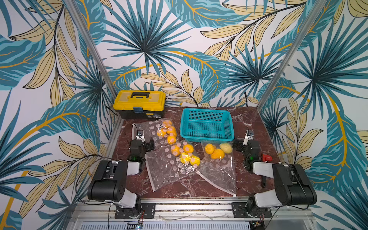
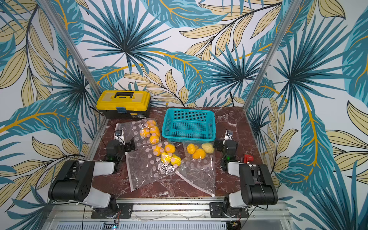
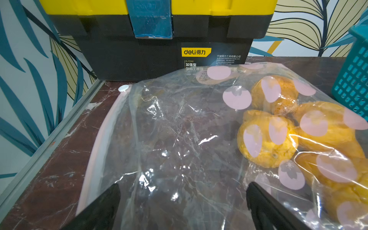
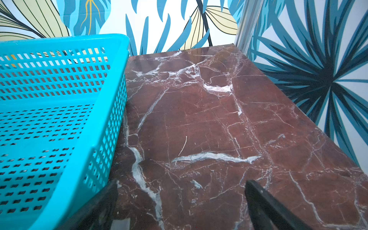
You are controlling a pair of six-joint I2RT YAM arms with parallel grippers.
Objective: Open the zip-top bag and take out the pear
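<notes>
Three clear zip bags of fruit lie on the marbled table: a back-left bag with orange fruit, a front-middle bag with orange and yellow fruit, and a right bag holding two orange fruit and a pale greenish-yellow pear. My left gripper stands open over the back-left bag, nothing between its fingers. My right gripper is open over bare table beside the basket, to the right of the pear.
An empty turquoise basket stands at the back middle, a yellow-black toolbox at back left. A small red object sits behind the right arm. The back right corner of the table is clear.
</notes>
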